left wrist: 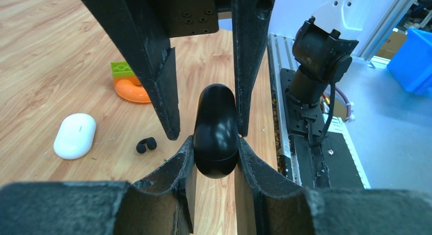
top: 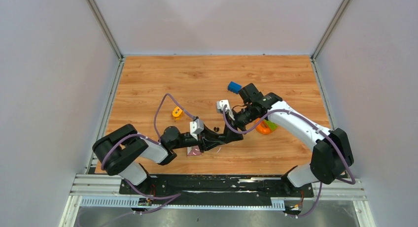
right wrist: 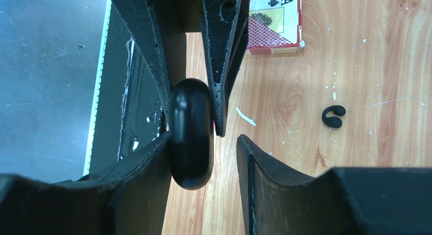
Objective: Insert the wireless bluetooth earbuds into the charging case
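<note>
A glossy black charging case (left wrist: 216, 123) is pinched upright by my left gripper, which is shut on it. From the other side, my right gripper straddles the same case with its fingers apart. In the right wrist view the case lies against one finger (right wrist: 145, 168), and a gap separates it from the other. The case's lid looks closed. A small black C-shaped earbud rests on the table, also seen beyond the grippers in the left wrist view. From the top, the grippers mostly hide the case.
A white rounded case (left wrist: 75, 135), an orange and green toy (left wrist: 131, 89), a card box (right wrist: 275, 23), a blue block (top: 234, 87) and a yellow toy (top: 177, 112) lie about. The table's far half is largely clear.
</note>
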